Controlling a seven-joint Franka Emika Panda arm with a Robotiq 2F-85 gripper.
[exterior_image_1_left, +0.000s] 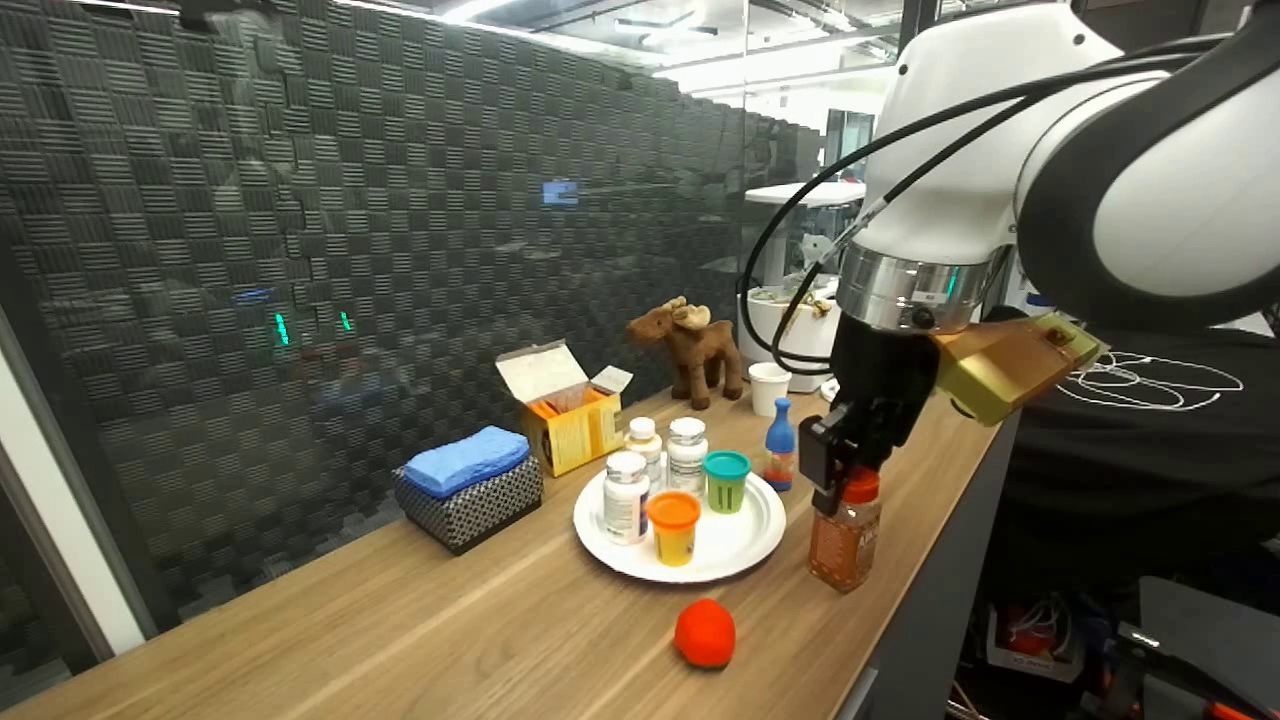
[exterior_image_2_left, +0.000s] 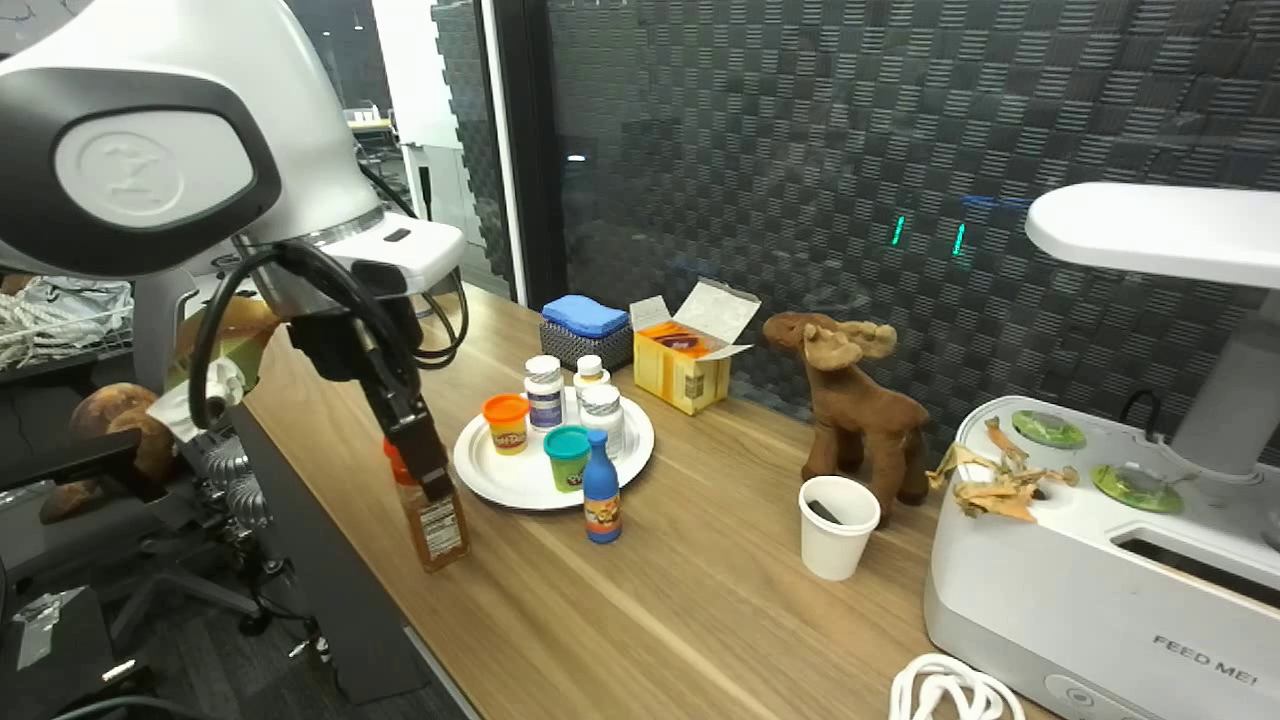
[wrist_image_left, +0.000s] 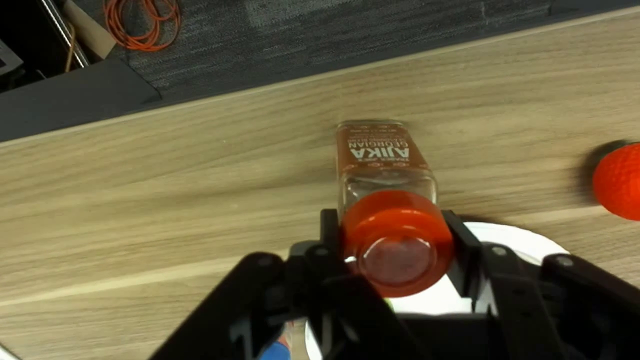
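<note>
A spice jar with orange-brown contents (exterior_image_1_left: 845, 546) and a red cap stands near the table's front edge, beside the white plate. My gripper is shut on the red cap, one finger on each side of it. The jar's Ajika label (wrist_image_left: 379, 149) shows in the wrist view. Seen in exterior view 2, the jar (exterior_image_2_left: 439, 535) leans slightly below the gripper (exterior_image_2_left: 420, 468). Whether its base touches the table I cannot tell.
The white plate (exterior_image_1_left: 756, 542) bears several pill bottles and two tubs. Close by stand a blue bottle (exterior_image_2_left: 601, 490) and a red ball (exterior_image_1_left: 704, 634). Farther off are a yellow box (exterior_image_2_left: 679, 365), a toy moose (exterior_image_2_left: 866, 406) and a paper cup (exterior_image_2_left: 836, 546). Bare wood lies left of the jar in the wrist view.
</note>
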